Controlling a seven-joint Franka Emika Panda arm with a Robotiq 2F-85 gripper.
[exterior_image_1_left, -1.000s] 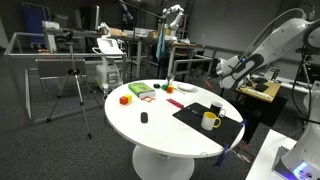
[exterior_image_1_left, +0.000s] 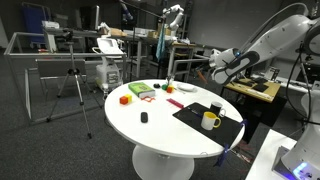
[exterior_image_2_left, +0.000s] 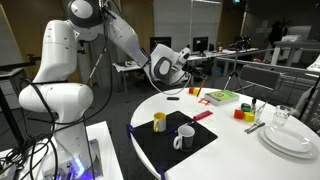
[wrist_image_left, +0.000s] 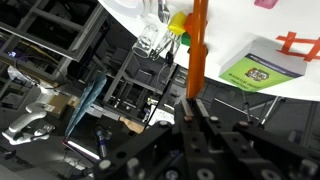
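Note:
My gripper is shut on an orange stick (wrist_image_left: 197, 45), which runs up the middle of the wrist view. In exterior view 2 the gripper (exterior_image_2_left: 196, 78) hangs above the far part of the round table, and the thin orange stick (exterior_image_2_left: 199, 92) points down below it. From exterior view 1 the gripper (exterior_image_1_left: 205, 63) appears beyond the table's right side, high over the surface. The exact contact between fingers and stick is too dark to make out.
On the white table (exterior_image_1_left: 150, 122) rest a yellow mug (exterior_image_2_left: 159, 122) and a white mug (exterior_image_2_left: 184, 138) on a black mat (exterior_image_2_left: 201, 133). White plates (exterior_image_2_left: 289, 146) lie stacked at one side. Also there: a green-and-white box (wrist_image_left: 259, 70), small colored blocks (exterior_image_2_left: 239, 114) and a dark object (exterior_image_1_left: 144, 117).
The arm has shifted somewhat to the left in exterior view 1, the gripper staying raised. The objects on the table look unmoved.

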